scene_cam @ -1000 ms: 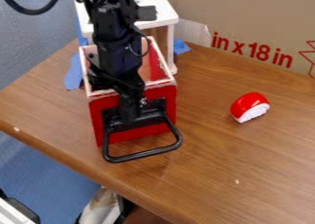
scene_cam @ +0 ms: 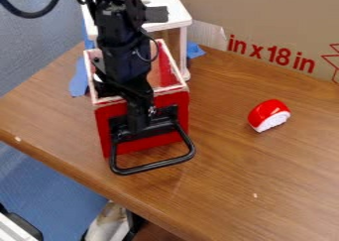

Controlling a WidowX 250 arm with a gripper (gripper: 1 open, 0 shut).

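Observation:
A black robot gripper (scene_cam: pixel 143 111) points down at the front of a red box (scene_cam: pixel 171 141) with a white rim, standing on the wooden table. A black rectangular handle frame (scene_cam: pixel 153 165) juts out low from the box's front, with the gripper at its upper part. Whether the fingers are open or shut on it is hard to make out. A red and white rounded object (scene_cam: pixel 269 115) lies to the right on the table.
A white stand (scene_cam: pixel 179 14) is behind the box, with blue tape (scene_cam: pixel 77 78) beside it. A cardboard panel (scene_cam: pixel 279 22) borders the back. The table's right half (scene_cam: pixel 272 185) is mostly clear; its edge runs along the lower left.

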